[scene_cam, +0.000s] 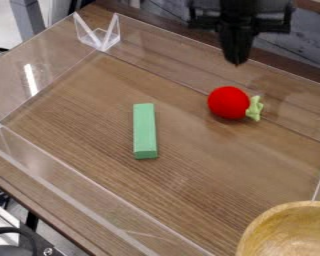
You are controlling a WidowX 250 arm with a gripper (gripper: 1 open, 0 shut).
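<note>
My gripper (234,44) hangs at the top right of the view as a dark, blurred shape, its fingertips closed together. Below it on the wooden table lie a red round object (228,101) with a small light-green piece (254,107) at its right side, and a green rectangular block (145,130) left of centre.
A wooden bowl (282,237) sits at the bottom right. A clear plastic piece (99,32) stands at the back left. The table (136,190) is bare at the front left of the green block; its left edge has a transparent strip and dark cables beyond.
</note>
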